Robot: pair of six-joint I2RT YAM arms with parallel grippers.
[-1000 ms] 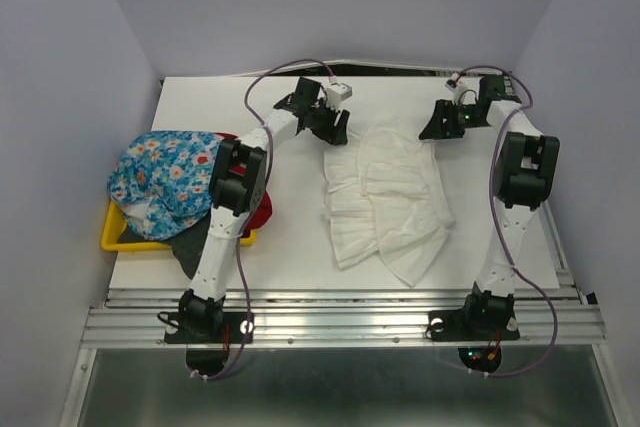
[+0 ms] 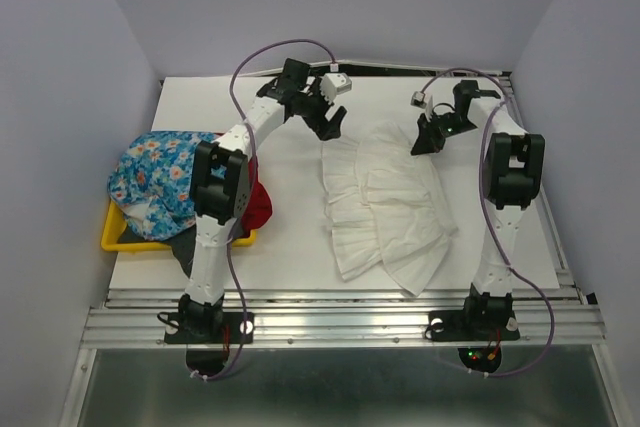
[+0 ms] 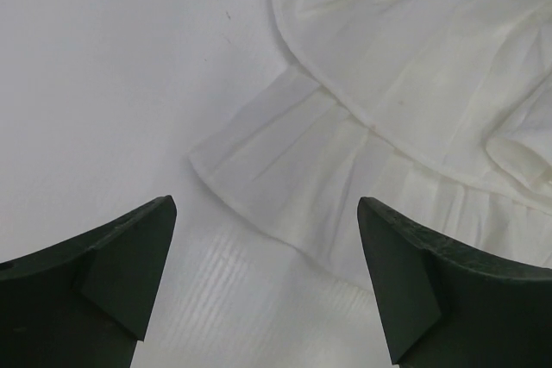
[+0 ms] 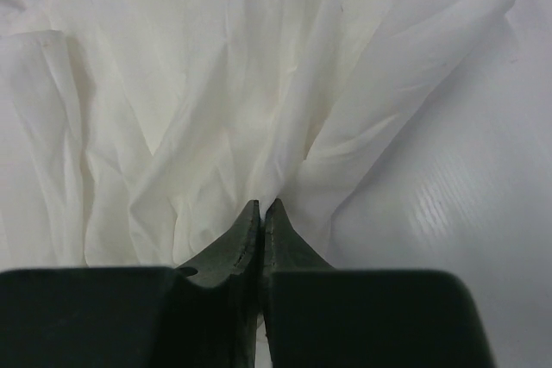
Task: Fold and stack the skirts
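A white skirt (image 2: 385,217) lies rumpled across the middle of the table, its lower hem fanned toward the near edge. My left gripper (image 2: 333,122) stands open above its upper-left corner; the left wrist view shows that pleated corner (image 3: 267,161) between and beyond the open fingers, lying on the table. My right gripper (image 2: 422,145) is shut on the skirt's upper-right part, where the right wrist view shows a gathered fold (image 4: 285,178) running into the closed fingertips.
A yellow bin (image 2: 110,227) at the left holds blue floral, red and dark cloths (image 2: 150,182). The table (image 2: 280,257) has bare strips left of the skirt, behind it and at the right edge.
My right gripper has shut on the skirt's upper-right part and moved left. My left gripper has opened and lifted slightly. The skirt's lower part has shifted a little toward the near edge.
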